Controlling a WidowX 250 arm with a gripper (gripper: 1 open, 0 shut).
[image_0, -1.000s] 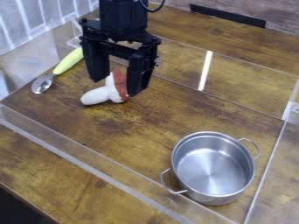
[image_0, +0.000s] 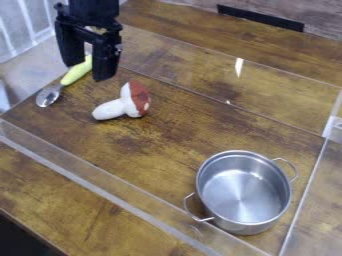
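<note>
My dark gripper (image_0: 87, 62) is at the upper left, over the yellow-green handle of a silver spoon that it partly hides; its fingers look apart, with nothing clearly held. A white mushroom-like toy with a red-brown top (image_0: 120, 104) lies to the right of it on the wooden surface. A silver spoon (image_0: 50, 95) lies at the left. A steel pot (image_0: 242, 195) with two side handles stands at the lower right.
Clear low walls (image_0: 100, 188) border the wooden work area at front and right. A white slatted railing (image_0: 24, 30) is at the upper left. The middle and back of the surface are clear.
My gripper has moved left from above the mushroom-like toy to over the yellow-green handle, uncovering the toy. The objects have not visibly moved.
</note>
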